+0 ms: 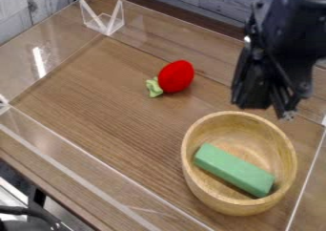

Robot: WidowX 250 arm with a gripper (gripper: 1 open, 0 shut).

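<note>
A wooden bowl (239, 132) sits at the lower right of the table, with a green block (234, 169) lying in it. Above the bowl, the dark gripper (261, 101) hangs from the arm at upper right, raised clear of the block. Its fingertips are hard to make out against the arm, and I cannot tell how far apart they stand.
A red object with a green tip (174, 76) lies near the middle back. A clear V-shaped piece (99, 17) stands at the back left. The left and middle of the table (90, 120) are otherwise clear.
</note>
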